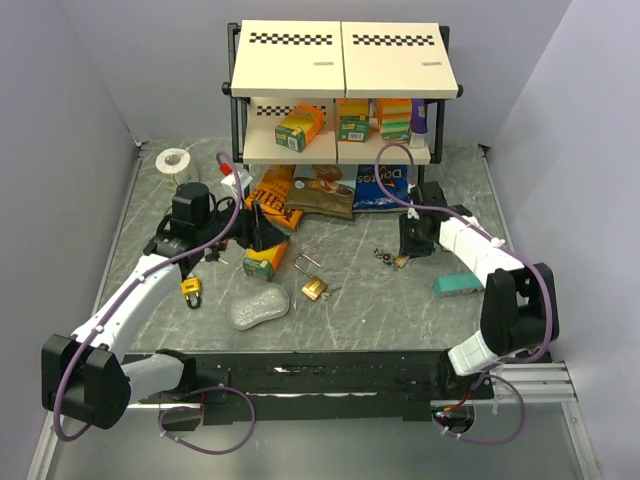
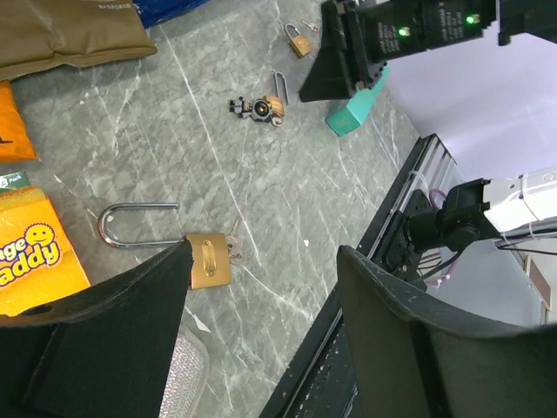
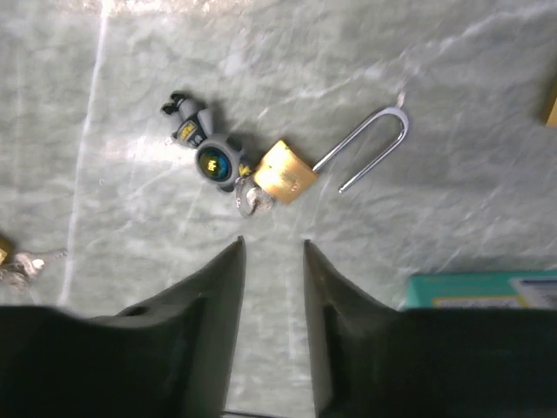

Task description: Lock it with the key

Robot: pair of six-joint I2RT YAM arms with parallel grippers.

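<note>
A brass padlock (image 1: 314,289) with a long shackle and a key lies mid-table, below my open left gripper, which holds nothing. A smaller brass padlock (image 3: 285,171) with its long shackle (image 3: 378,139) lies beside a dark figure keychain (image 3: 211,157) and keys (image 3: 251,198). My right gripper hangs just over this group, fingers parted with empty space between them. A yellow padlock (image 1: 191,292) lies at the left of the table.
A teal box (image 1: 458,283) lies at the right. A clear dish (image 1: 258,308) is at front middle. Snack bags and an orange box (image 1: 263,262) lie toward the back, below a shelf rack (image 1: 290,155).
</note>
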